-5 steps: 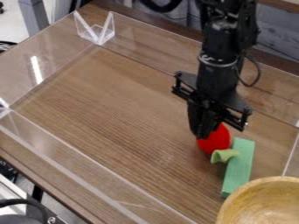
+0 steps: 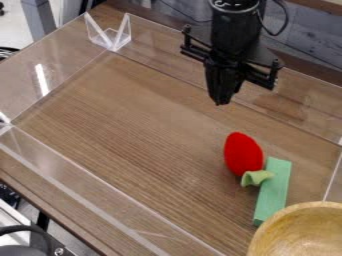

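A red oval object (image 2: 242, 152) with a pale green piece (image 2: 257, 177) at its lower end lies on the wooden table (image 2: 107, 130), beside a mint green bar (image 2: 271, 192). My black gripper (image 2: 225, 95) hangs above and behind them at the upper middle, clear of the red object; whether its fingers are open or shut is hard to tell.
A yellow bowl (image 2: 301, 240) sits at the bottom right corner. A clear acrylic holder (image 2: 110, 32) stands at the top left. Black cables show at the bottom left. The left and middle of the table are clear.
My gripper has moved back and up, away from the red object, which is now fully in view. The red object, green piece and bar look to be in the same places.
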